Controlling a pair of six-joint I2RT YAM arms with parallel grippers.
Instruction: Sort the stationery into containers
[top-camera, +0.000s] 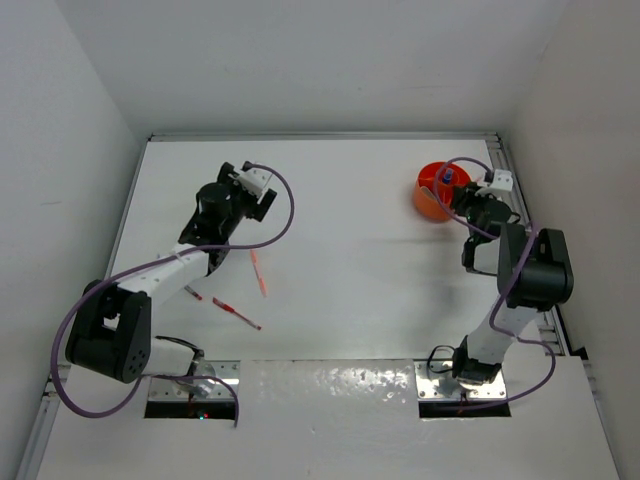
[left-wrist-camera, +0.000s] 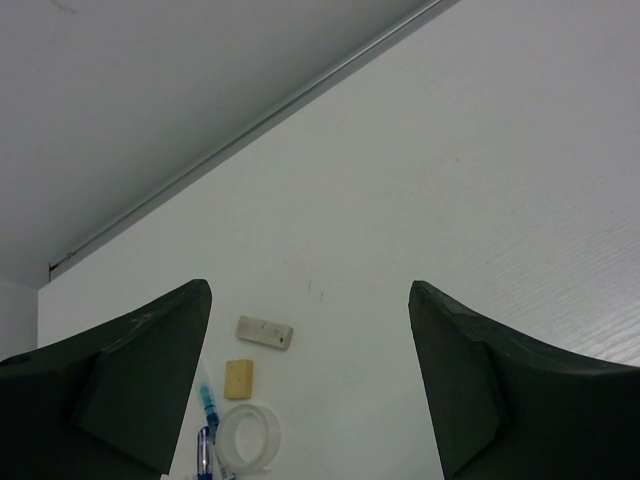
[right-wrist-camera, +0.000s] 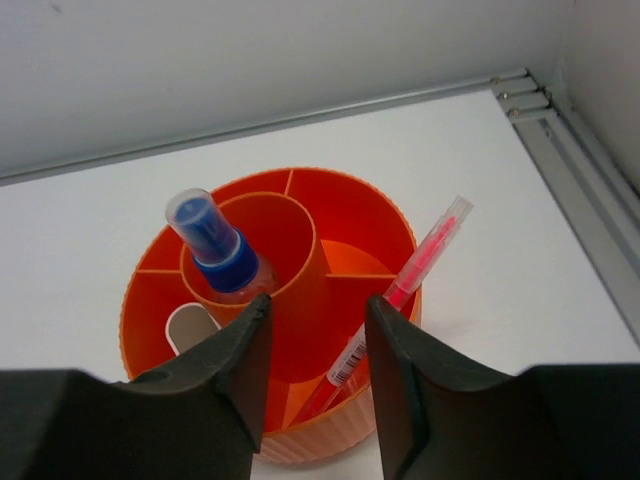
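Observation:
An orange round organizer (top-camera: 430, 205) stands at the back right, holding a blue-capped item (right-wrist-camera: 228, 265), a grey item (right-wrist-camera: 186, 330) and a pink pen (right-wrist-camera: 421, 260) leaning in a front compartment. My right gripper is at its front rim, fingers part open, the pen just behind the right finger. Loose pens (top-camera: 237, 314) and a pink stick (top-camera: 258, 270) lie on the left table. My left gripper (top-camera: 255, 195) hovers open there; below it in the left wrist view are an eraser (left-wrist-camera: 263, 331), a yellow block (left-wrist-camera: 238, 378), a tape roll (left-wrist-camera: 260, 450) and pens (left-wrist-camera: 205, 450).
The middle of the white table (top-camera: 350, 260) is clear. Walls and metal rails edge the back and right, close behind the organizer.

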